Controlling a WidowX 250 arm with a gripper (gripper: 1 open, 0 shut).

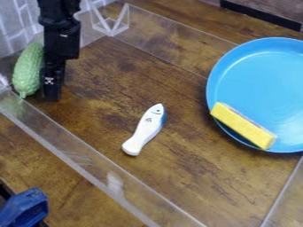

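Note:
A black robot gripper [48, 82] reaches down at the upper left, beside a long green vegetable-like object [27, 71] that leans near the clear side wall. The fingertips are low, close to the wooden floor at the object's right side; whether they touch it or how far they are apart is hard to tell. A white fish-shaped item [144, 129] lies in the middle of the floor.
A blue plate [272, 89] with a yellow block [242, 126] on it sits at the right. A blue object [21, 209] is at the lower left, outside the clear barrier. The floor's middle is mostly free.

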